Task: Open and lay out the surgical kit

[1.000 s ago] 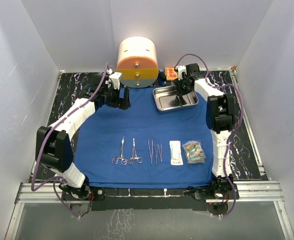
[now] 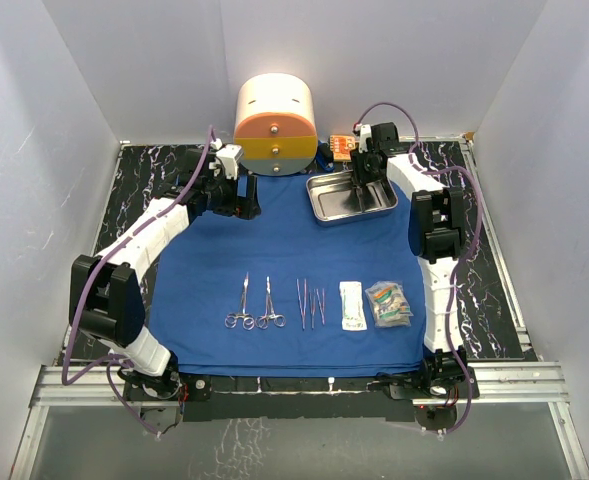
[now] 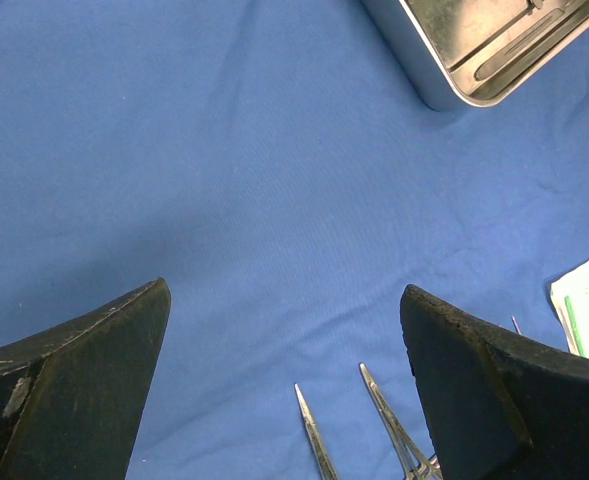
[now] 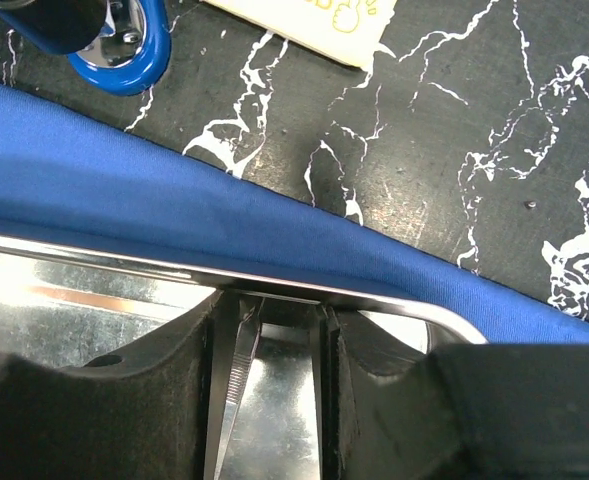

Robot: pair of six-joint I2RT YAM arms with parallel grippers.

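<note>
The steel tray (image 2: 336,216) rests at the back right of the blue cloth. My right gripper reaches down into it by its far wall, fingers part open. A slim metal instrument (image 4: 236,385) with a ridged grip lies between them, nearer the left finger; a gap shows on its right. Toward the front of the cloth lie two ring-handled clamps (image 2: 244,312), several thin instruments (image 2: 312,305), a white packet (image 2: 352,305) and a clear bag (image 2: 389,303). Above bare cloth on the left, my left gripper is open and empty.
Behind the cloth stands a rounded drawer box (image 2: 274,125). Beside it are a dark and blue object (image 4: 139,60) and an orange-yellow packet (image 2: 343,148). The middle of the cloth (image 2: 244,240) is clear.
My right gripper has shifted very slightly within the tray area. The left arm and the laid-out instruments look unmoved.
</note>
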